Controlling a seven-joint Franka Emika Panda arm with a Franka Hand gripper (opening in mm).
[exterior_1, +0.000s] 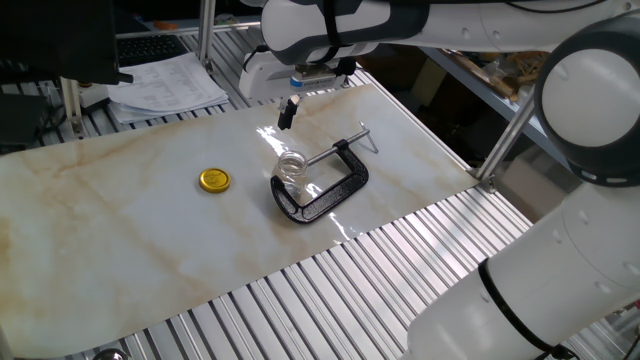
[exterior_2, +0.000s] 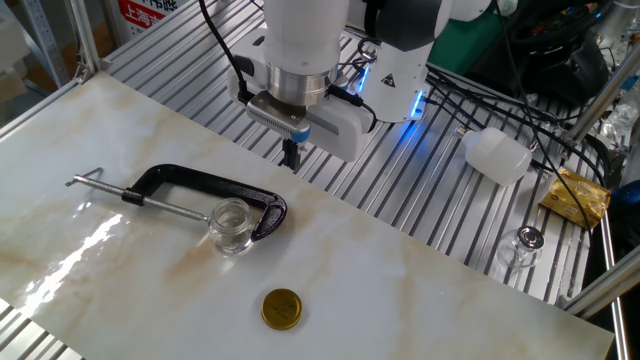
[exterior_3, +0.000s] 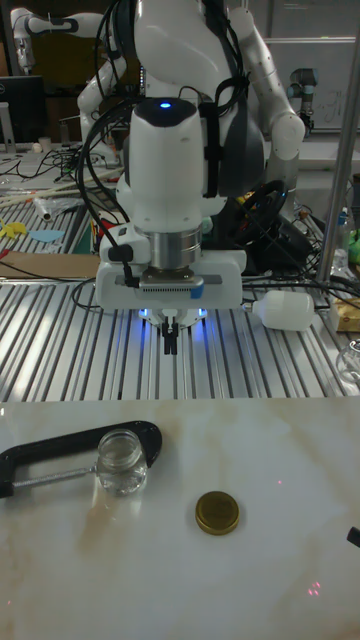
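A small clear glass jar stands open-topped at one end of a black C-clamp, the tip of the clamp's screw against its side. The clamp lies flat on the marbled board. Apart from both, a round gold lid rests flat on the board. My gripper hangs above and behind the jar and lid, touching neither. Its dark fingers point down and sit close together, shut, and nothing shows between them.
Slatted metal rails surround the board. On them are a white bottle, a small glass container and a yellow packet. Papers lie behind the board. Around the lid the surface is clear.
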